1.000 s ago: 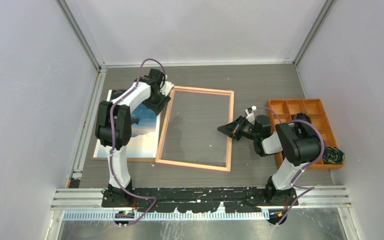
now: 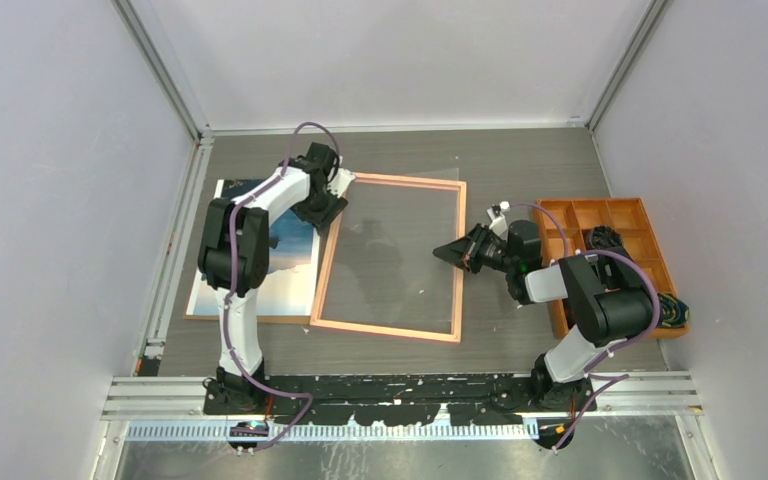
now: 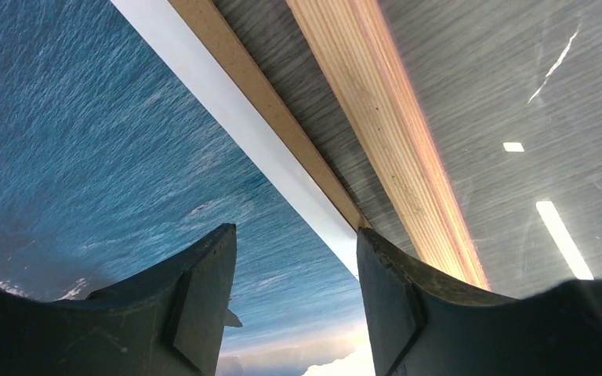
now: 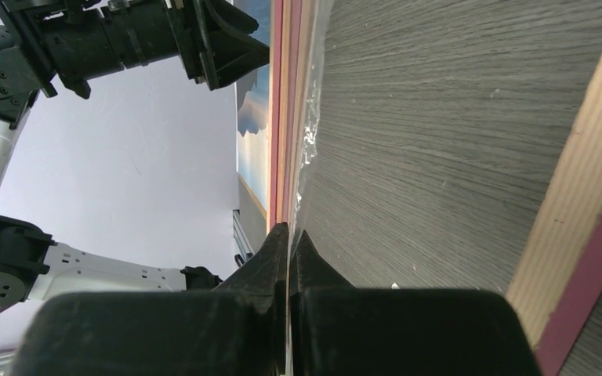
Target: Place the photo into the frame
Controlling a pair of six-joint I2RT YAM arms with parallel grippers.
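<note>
In the top view the photo [image 2: 295,290], a blue sky print with a white border, lies at the left on a thin brown backing. Beside it lies the wooden frame [image 2: 385,331]. My left gripper is open over the photo's right edge, nothing between its fingers; the right-hand fingertip [image 3: 366,244] is at the white border and backing edge. A clear sheet [image 2: 390,270] covers the frame's opening. My right gripper is shut on the edge of this sheet, which it holds up above the frame's right side.
An orange divided tray [image 2: 548,222] with dark items stands at the right, partly under the right arm. Bare grey table [image 2: 520,165] shows behind and in front of the frame. A narrow gap separates photo and frame.
The left gripper has moved slightly right and toward the front, closer to the frame. The right gripper has shifted slightly left, and the clear sheet's far edge now shows beyond the frame.
</note>
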